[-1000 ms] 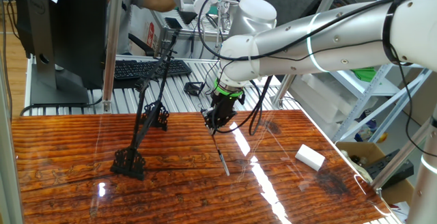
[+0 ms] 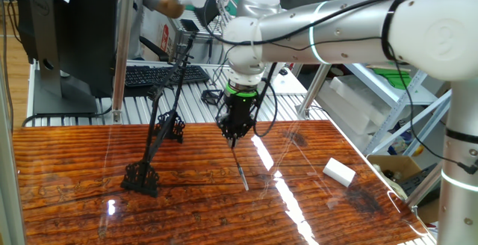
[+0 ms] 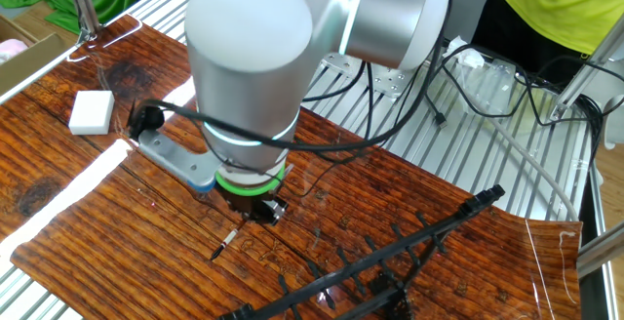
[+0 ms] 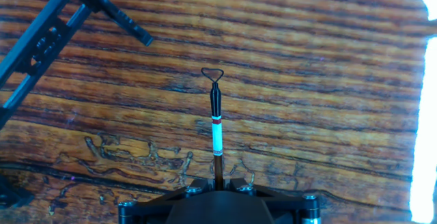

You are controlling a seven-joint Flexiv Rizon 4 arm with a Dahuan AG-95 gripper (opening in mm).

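Note:
A thin stick-like tool, perhaps a brush [image 4: 217, 135], runs straight out from between my fingers in the wrist view. Its shaft is brown near the fingers, then white with a red band, then black, ending in a small wire loop [image 4: 212, 70]. My gripper [image 2: 233, 137] is shut on this tool, which slants down over the wooden board; whether its lower end touches the board I cannot tell. A black rack with a row of hooks along its bar [image 3: 361, 264] stands on the board, left of the gripper in exterior view 1, with its foot [image 2: 140, 179] nearer the front.
On the right of the glossy wooden board [image 2: 75, 159] lies a white block [image 2: 340, 172]. Behind the board are a keyboard [image 2: 166, 75] and a monitor [image 2: 82, 36]. Loose cables hang around the arm. Bare board lies between rack and block.
The arm has swung left and the wrist has turned more upright. The gripper and tool have shifted only slightly, with the tool still held. Rack and block have not moved.

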